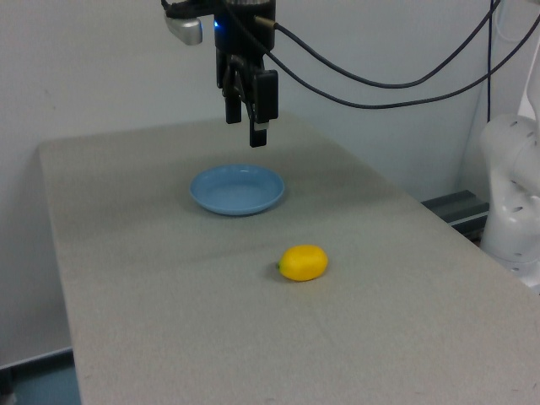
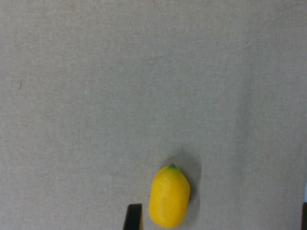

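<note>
A yellow lemon (image 1: 302, 262) lies on the beige table, in front of and right of a blue plate (image 1: 237, 187). My black gripper (image 1: 245, 128) hangs in the air above the table, roughly over the lemon, its fingers apart with nothing between them. In the wrist view the lemon (image 2: 169, 199) sits low, between the two fingertips, which show at the bottom edge well above it in height; only a sliver of the plate shows at the right edge.
The table (image 1: 169, 321) is otherwise clear. A white robot arm body (image 1: 510, 194) stands beyond the right edge, with black cables looping above it. A wall runs behind the table.
</note>
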